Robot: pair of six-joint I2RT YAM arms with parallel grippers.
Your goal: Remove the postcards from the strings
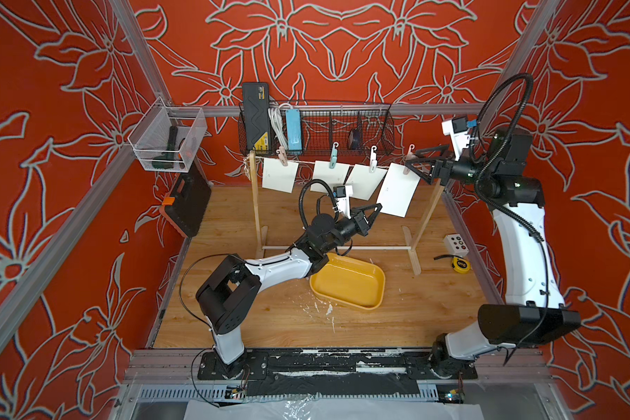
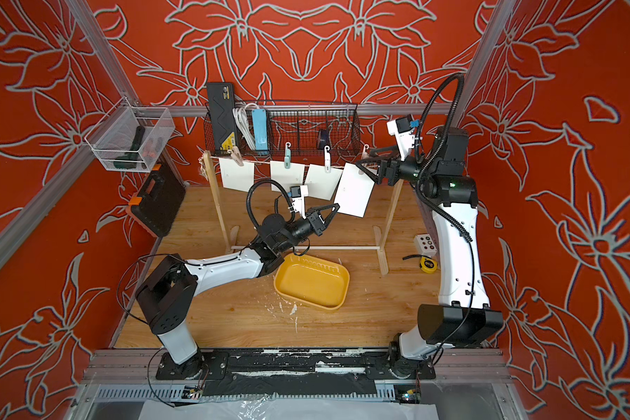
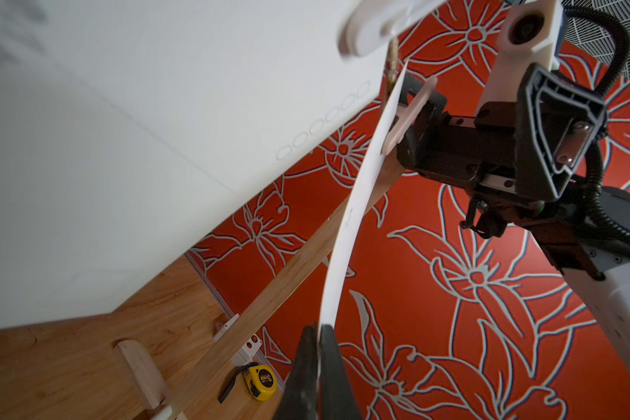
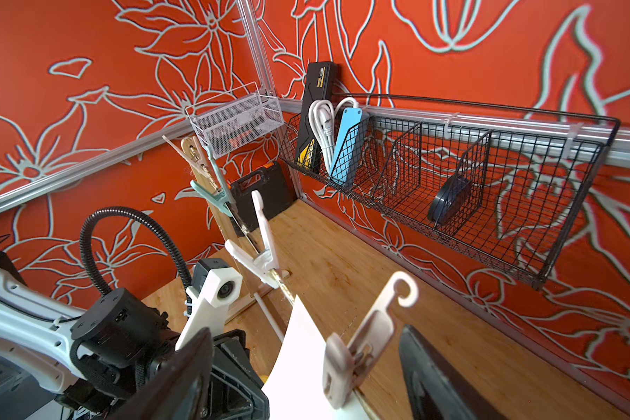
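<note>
Four white postcards hang from the string on clothespins, the rightmost [image 1: 399, 189] tilted. My left gripper [image 1: 375, 208] is at that card's lower left corner; in the left wrist view the card's thin edge runs between its shut fingertips. My right gripper [image 2: 365, 168] is at the same card's top; in the right wrist view its fingers stand open around a pale pink clothespin [image 4: 344, 367]. The other cards [image 1: 279, 178] hang to the left.
A yellow tray [image 1: 346, 297] lies below on the table. The wooden rack post [image 1: 254, 203] stands at left. A wire basket [image 4: 511, 210] is on the back wall, and a tape measure [image 3: 259, 381] lies at the right.
</note>
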